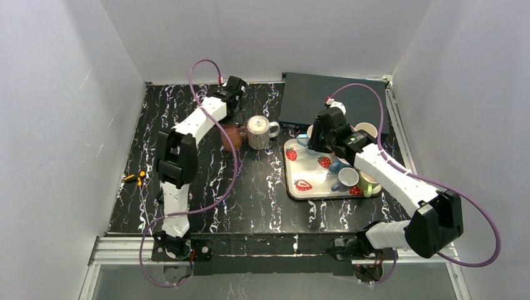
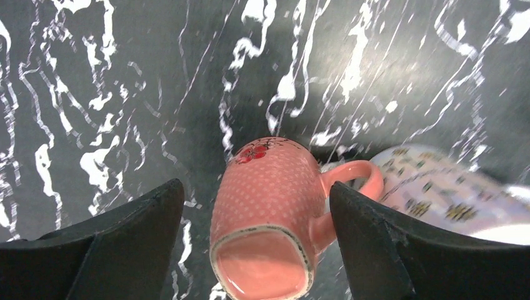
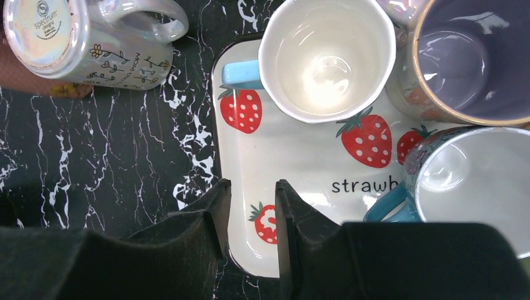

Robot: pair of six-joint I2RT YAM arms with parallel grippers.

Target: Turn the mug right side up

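A pink-orange mug (image 2: 262,194) stands upside down on the black marble surface, its handle pointing right in the left wrist view; in the top view it (image 1: 230,139) is partly under my left arm. My left gripper is open around it, one finger by the handle. Beside it stands a patterned mug (image 1: 259,134) with its base upward. My right gripper is part open over the strawberry tray (image 3: 294,162), nothing between its fingers.
Several mugs crowd the tray, including a white one with blue handle (image 3: 319,62). A dark panel (image 1: 331,97) lies at the back. The marble left and front of the mugs is mostly clear.
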